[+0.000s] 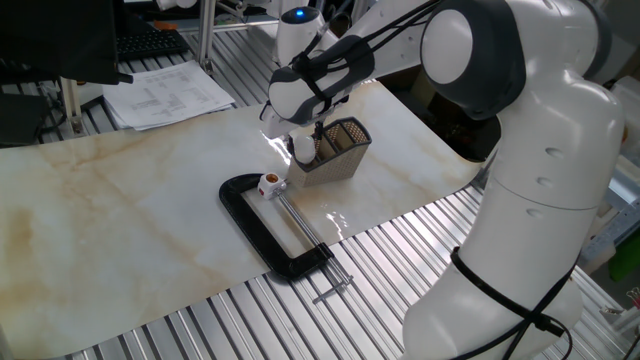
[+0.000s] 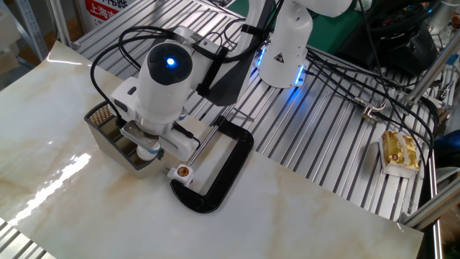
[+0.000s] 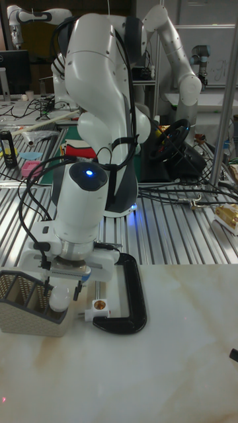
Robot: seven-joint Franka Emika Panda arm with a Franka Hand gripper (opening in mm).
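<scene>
A white rounded object (image 3: pixel 60 299), like a light bulb, sits at one end of the beige mesh basket (image 1: pixel 330 170), partly inside a compartment. My gripper (image 3: pixel 63 287) is directly above it, pointing down. Its dark fingers (image 3: pixel 77 288) stand apart on either side of the white object, with a gap showing on one side in the front view, so the fingers look open. From the opposite side, the hand covers much of the white object (image 2: pixel 147 152) and part of the basket (image 2: pixel 118 147).
Beside the basket lies a black C-clamp (image 1: pixel 258 232) with a white-and-copper piece (image 1: pixel 271 184) at its screw end. Much of the marbled board (image 1: pixel 110 220) is clear. Papers (image 1: pixel 165 95) lie at the back left. A gold-and-white block (image 2: pixel 399 153) rests on the slatted table.
</scene>
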